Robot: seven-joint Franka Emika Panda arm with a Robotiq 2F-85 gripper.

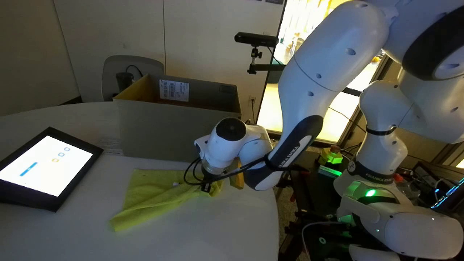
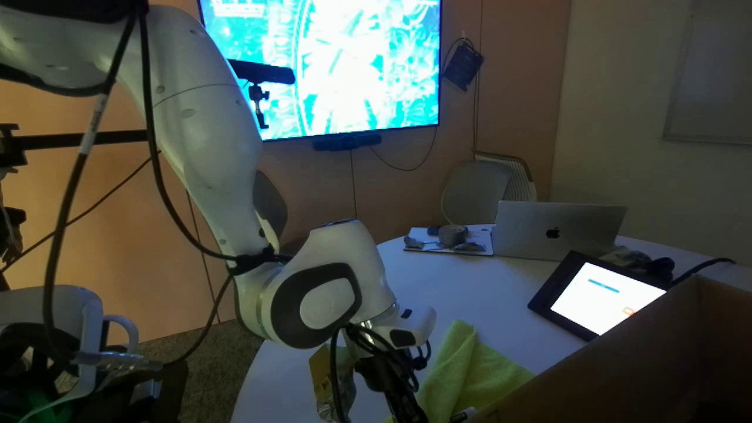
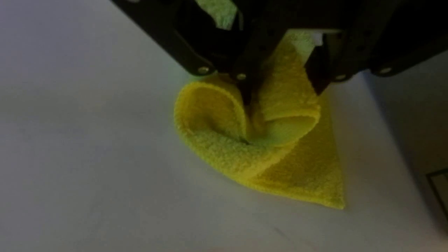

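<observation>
A yellow-green cloth (image 1: 150, 195) lies on the white round table, folded, with its near edge slanting up toward the gripper. My gripper (image 1: 206, 187) points down at its right end. In the wrist view, the gripper is part open, fingers apart, with curled cloth (image 3: 218, 147) bunched under and between them. I cannot tell how firmly the cloth is touched. A marker's pale end (image 1: 175, 184) pokes out of the cloth; the rest is hidden. From the second exterior view, the marker (image 2: 463, 415) shows beside the cloth (image 2: 472, 366) at the bottom edge.
Behind the cloth stands a large open cardboard box (image 1: 174, 130), close to the arm. A lit tablet (image 1: 48, 165) sits at the left. A yellow object (image 1: 237, 177) is partly hidden behind the wrist. Across the table is a laptop (image 2: 557, 229). The table's front is clear.
</observation>
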